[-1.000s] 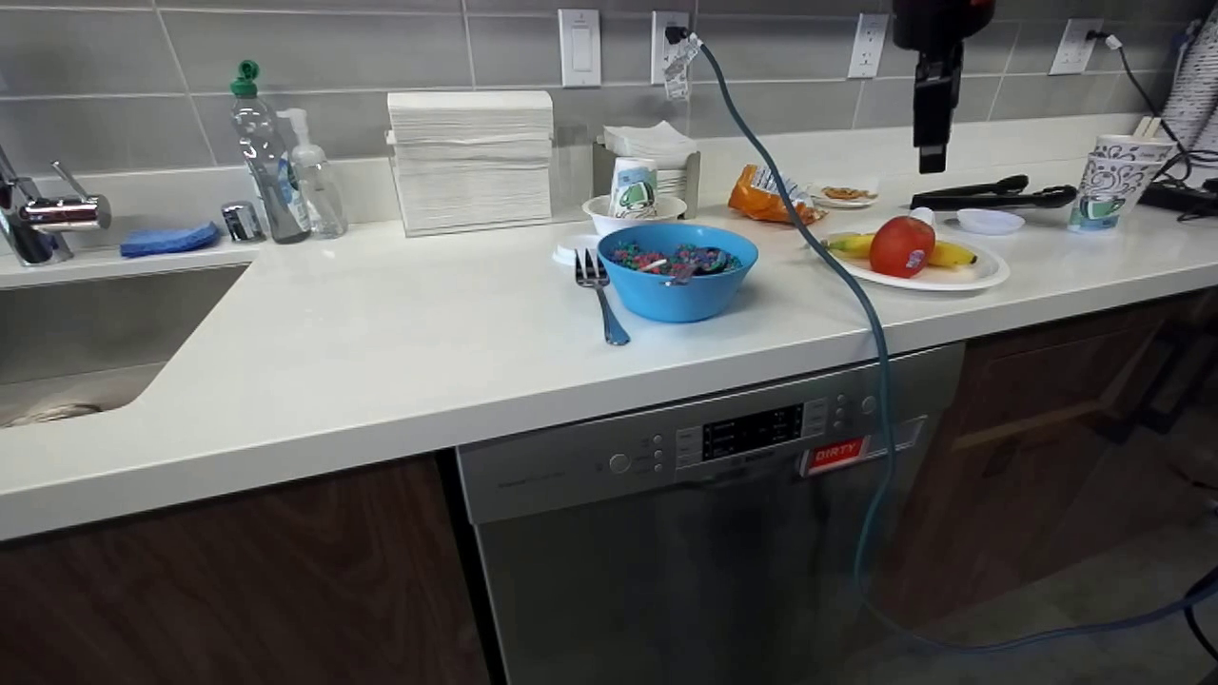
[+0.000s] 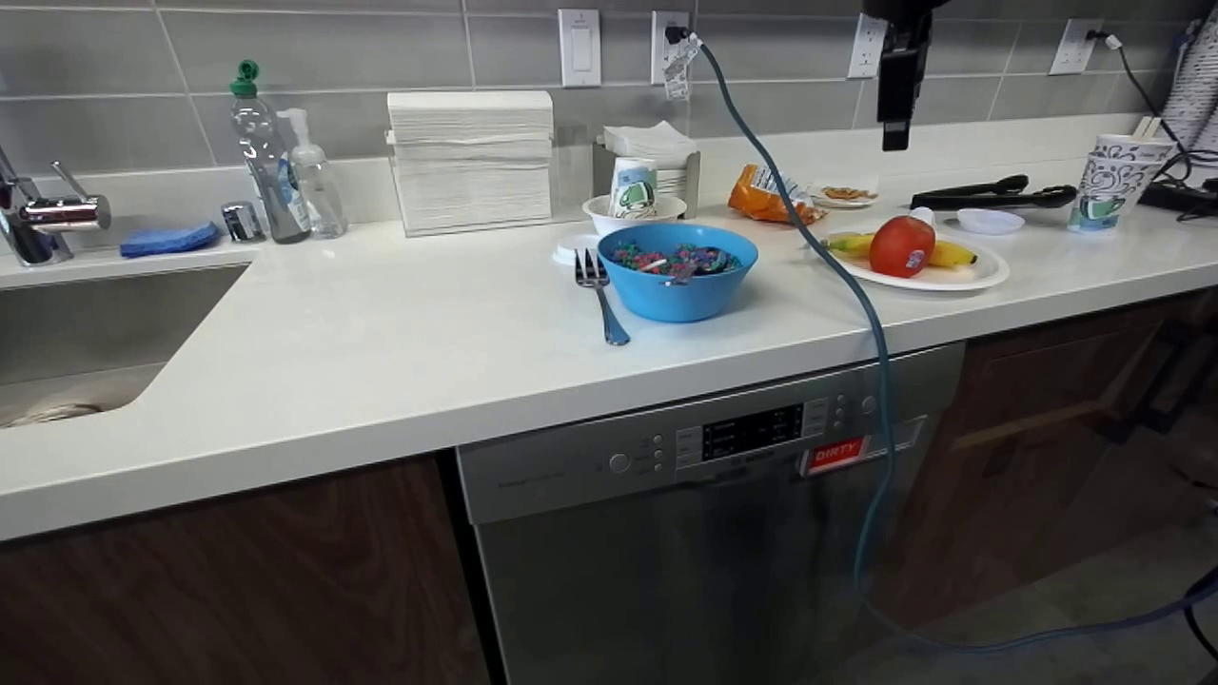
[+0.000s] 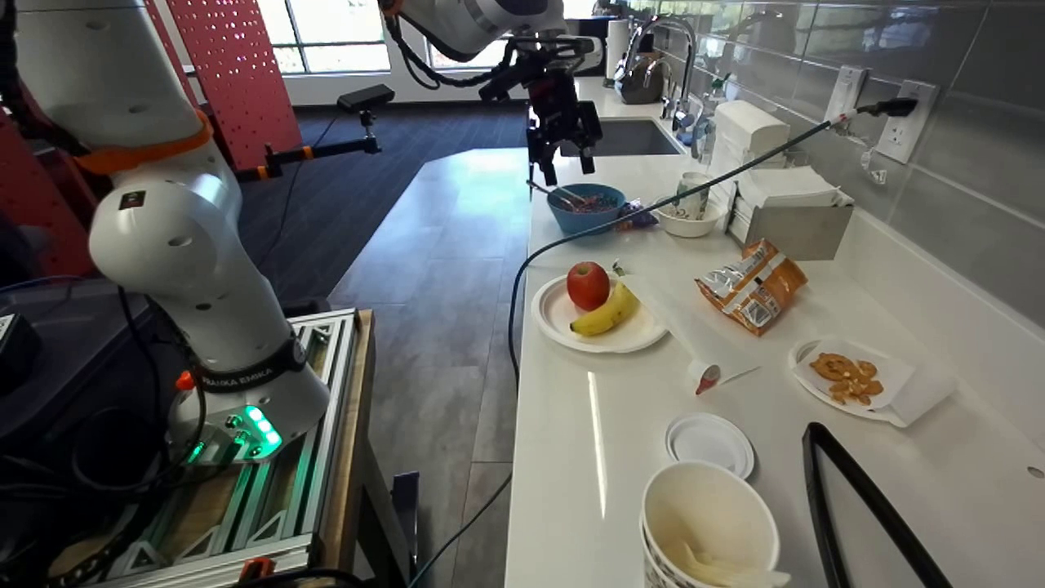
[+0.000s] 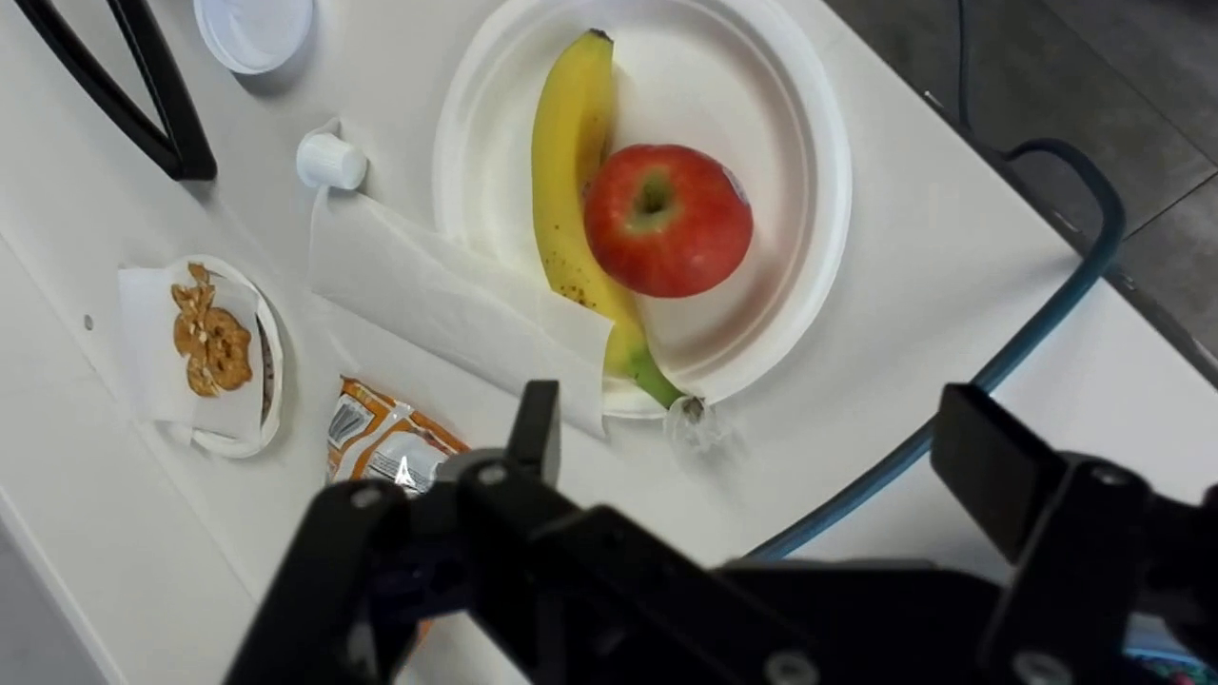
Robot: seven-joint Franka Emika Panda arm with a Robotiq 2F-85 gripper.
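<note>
My gripper is open, its two fingers far apart with nothing between them. It hangs well above the counter, clear of everything, in exterior view 1. Below it, in the wrist view, a white plate (image 4: 794, 217) carries a red apple (image 4: 668, 219) and a yellow banana (image 4: 559, 171) side by side. A blue bowl (image 2: 676, 285) of colourful wrapped pieces stands left of the plate in exterior view 1. Beside that bowl lies a fork (image 2: 605, 303). In exterior view 2 the gripper (image 3: 568, 175) overlaps the area just behind the bowl.
A blue cable (image 2: 839, 268) runs from a wall outlet across the counter between bowl and plate. An orange snack bag (image 3: 754, 286), black tongs (image 2: 993, 196) and a paper cup (image 2: 1119, 183) stand around. Counter left of the bowl, towards the sink (image 2: 80, 331), is free.
In exterior view 1 my gripper has moved to the left and slightly upward. The objects on the counter have stayed where they were.
</note>
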